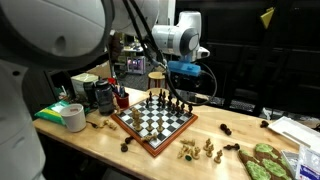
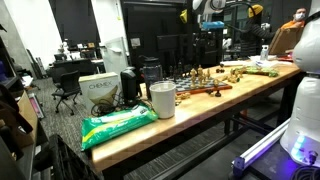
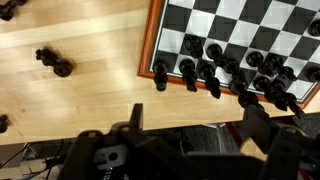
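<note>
The wooden-framed chessboard (image 1: 160, 137) lies on the table in exterior view 1, with black pieces (image 1: 172, 101) at its far side and light pieces (image 1: 150, 133) nearer. My gripper is open in the wrist view, its two dark fingers wide apart with only the table's edge and the dark floor beyond it between them. It hangs above the table near the board's far edge. Ahead of the fingers, a row of black pieces (image 3: 208, 73) stands along the board's edge, some overlapping. A loose black piece (image 3: 60, 66) lies off the board to the left.
Light pieces (image 1: 188, 150) stand off the board on the near right. A mug (image 1: 73, 117) and dark canisters (image 1: 104, 98) occupy the left side. A green mat (image 1: 262, 163) and a white tray (image 1: 296, 132) lie to the right. Some tabletop beside the board is bare.
</note>
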